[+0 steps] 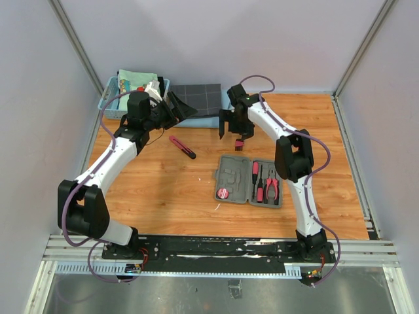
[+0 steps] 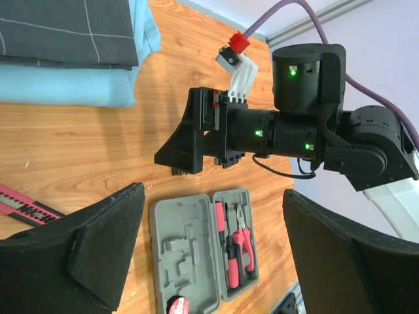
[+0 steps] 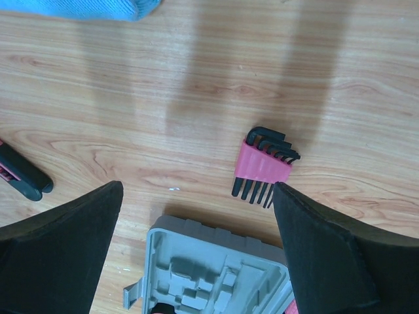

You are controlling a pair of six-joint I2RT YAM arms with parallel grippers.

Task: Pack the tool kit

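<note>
The pink-holdered hex key set [image 3: 263, 163] lies on the wood table, ahead of my right gripper [image 1: 232, 133] and nearer its right finger. That gripper is open above the table, nothing between its fingers. Below the set lies the opened grey tool case [image 1: 230, 169]. Its right half holds screwdrivers [image 1: 255, 171] and red pliers [image 1: 272, 188]; a round red-and-white item [image 1: 222, 193] sits in the left half, whose other slots look empty. A red utility knife [image 1: 182, 146] rests on the table left of the case. Over the table at upper left, my left gripper [image 1: 181, 114] stands open and empty.
At the back left is a blue basket [image 1: 105, 104] with cloths inside. A dark cloth [image 1: 196, 98] lies on a light blue one [image 2: 59, 85] by the back wall, near both grippers. Bare table [image 1: 157, 190] extends left of the case.
</note>
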